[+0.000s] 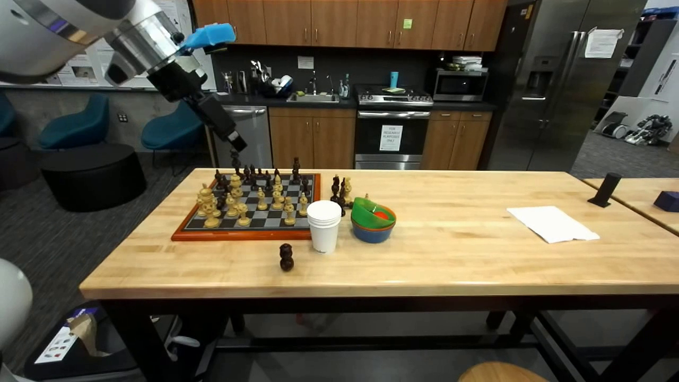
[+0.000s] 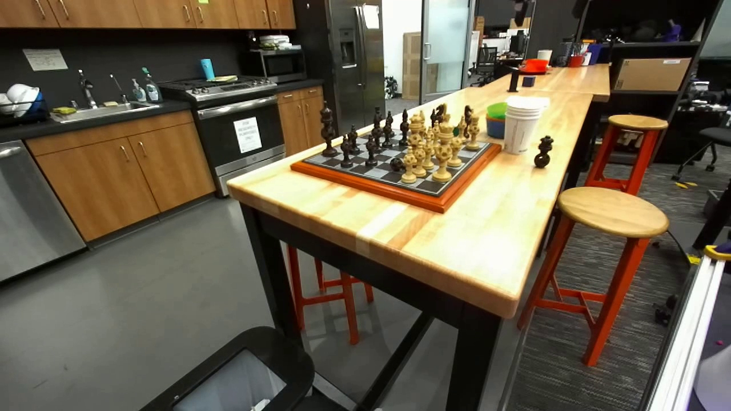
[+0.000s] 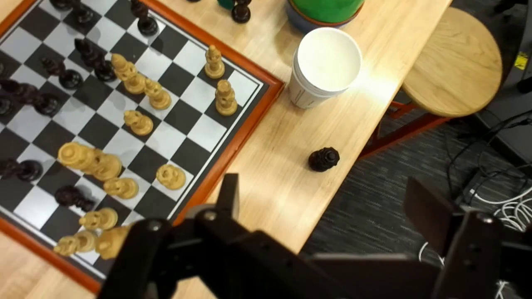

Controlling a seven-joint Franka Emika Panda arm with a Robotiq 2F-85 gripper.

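My gripper is open and empty, its two fingers wide apart in the wrist view. In exterior view 1 it hangs at upper left, above the far left end of the chessboard. Dark and pale chess pieces stand on the board, and one dark piece lies on its side among the pale ones. Off the board, a lone dark piece stands on the table's near side. The wrist view shows that same dark piece between the lines of my fingers, well below them. Exterior view 2 does not show the gripper.
White stacked cups stand at the board's near right corner, beside blue and green bowls. More pieces stand just off the board's right edge. A white sheet lies farther right; the table between is clear. Stools flank the table.
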